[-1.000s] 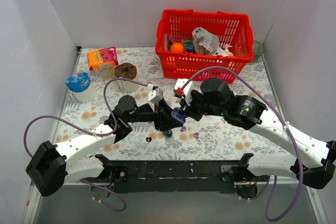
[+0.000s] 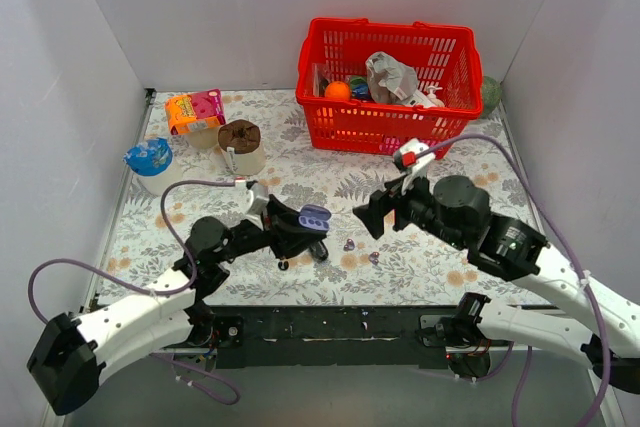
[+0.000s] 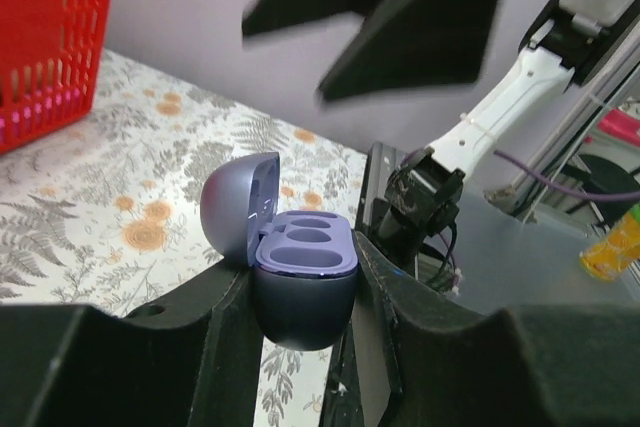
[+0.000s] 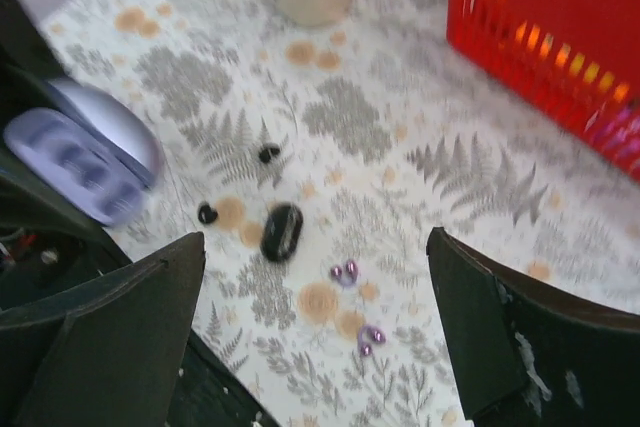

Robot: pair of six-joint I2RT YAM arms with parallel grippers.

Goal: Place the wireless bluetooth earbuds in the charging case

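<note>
My left gripper is shut on the purple charging case (image 3: 305,287), which it holds up off the table. The case's lid (image 3: 243,205) stands open, and the hollows inside look empty. Two small purple earbuds lie on the patterned cloth: one earbud (image 4: 345,273) nearer the black oval object, the other earbud (image 4: 370,339) a little apart from it. Above them, my right gripper hangs open with nothing between its fingers. From the top, it stands to the right of the case (image 2: 315,218), clear of it.
On the cloth near the earbuds lie a black oval object (image 4: 282,232) and two small black pieces. A full red basket (image 2: 390,127) stands at the back. Tubs and an orange-pink packet (image 2: 195,111) are at the back left. The cloth's right side is clear.
The two grippers have drawn apart, left arm leftward with the case and right arm to the right. The case's lid, close to the right fingers before, now shows open.
</note>
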